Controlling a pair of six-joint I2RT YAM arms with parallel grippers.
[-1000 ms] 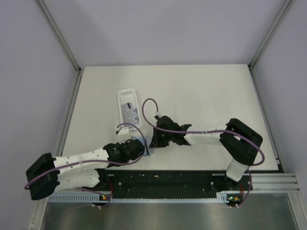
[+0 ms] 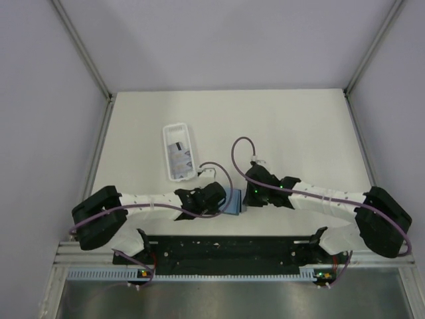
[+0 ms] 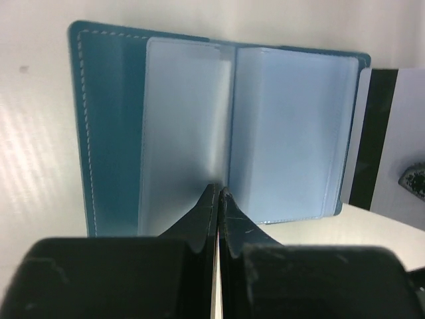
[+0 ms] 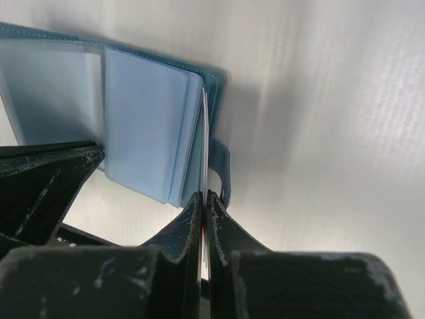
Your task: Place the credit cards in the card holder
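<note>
The blue card holder lies open on the table, with clear sleeves either side of its spine. Low on that spine, my left gripper is shut on a thin sleeve edge. My right gripper is shut on a white credit card, seen edge-on in the right wrist view. In the left wrist view the card shows a black stripe and a dark picture, and its near edge meets the holder's right side. Whether that edge is inside a pocket, I cannot tell.
A white tray with some cards in it stands at the upper left of the table. Both arms are close together around the holder. The table is bare behind and to the right.
Both grippers have moved to the right across the table, and the card holder has travelled with them. The card stays in my right gripper at the holder's right side. The tray has not moved.
</note>
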